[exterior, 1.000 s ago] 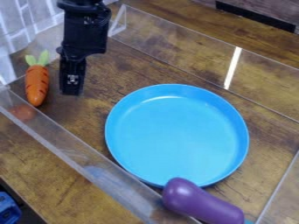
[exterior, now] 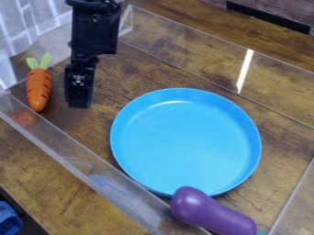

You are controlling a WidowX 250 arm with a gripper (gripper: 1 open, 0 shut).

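My black gripper (exterior: 76, 86) hangs at the upper left of the camera view, open, its fingertips low over the wooden floor just right of an orange toy carrot (exterior: 39, 90) with green leaves. A blue plate (exterior: 185, 142) lies at the middle right. A purple toy eggplant (exterior: 211, 211) sits at the bottom right, beyond the plate's near edge.
Clear plastic walls (exterior: 92, 170) border the area. Bare wood (exterior: 153, 69) lies between the gripper and the far wall. A blue object (exterior: 7, 220) is partly in view at the lower left corner.
My gripper has shifted very slightly and the arm above it looks a little more upright. The carrot, plate and eggplant have not moved.
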